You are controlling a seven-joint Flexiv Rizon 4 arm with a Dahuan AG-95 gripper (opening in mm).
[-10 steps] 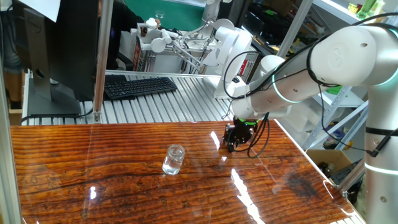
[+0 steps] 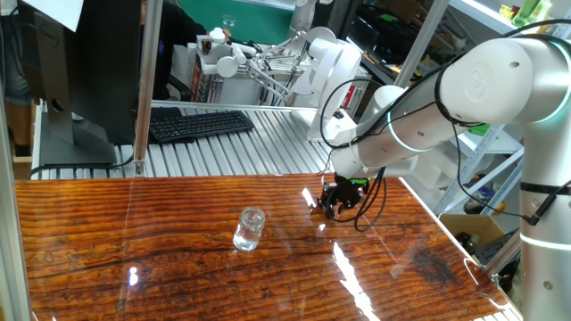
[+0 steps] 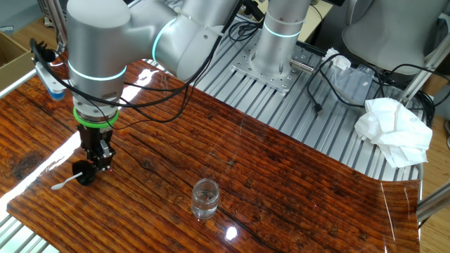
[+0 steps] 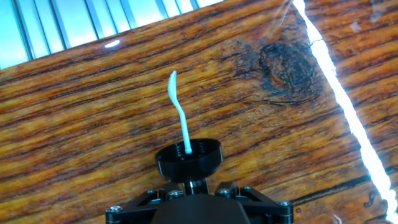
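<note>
In the wrist view a small black round cup [image 4: 189, 163] sits just ahead of my gripper, its short stem between the closed-in finger links. The gripper looks shut on that stem, though the tips are partly hidden. A thin white spoon-like stick [image 4: 180, 115] rises from the cup, its flattened end pointing away. Exterior view 2 shows the gripper [image 3: 97, 158] low over the table, with the cup [image 3: 83, 173] tipped sideways and the stick [image 3: 67, 181] slanting out of it. A clear glass jar [image 3: 205, 198] holding some clear liquid stands upright, well apart from the gripper.
The glossy wooden table [image 3: 281, 176] is mostly bare around the jar. Dark cables [image 2: 379, 196] hang beside the gripper. Crumpled white paper [image 3: 394, 131] lies on the metal slats, and a keyboard [image 2: 201, 126] is behind the table in exterior view 1.
In exterior view 1 the gripper and its hanging cables have shifted and turned slightly. The jar has stayed in place.
</note>
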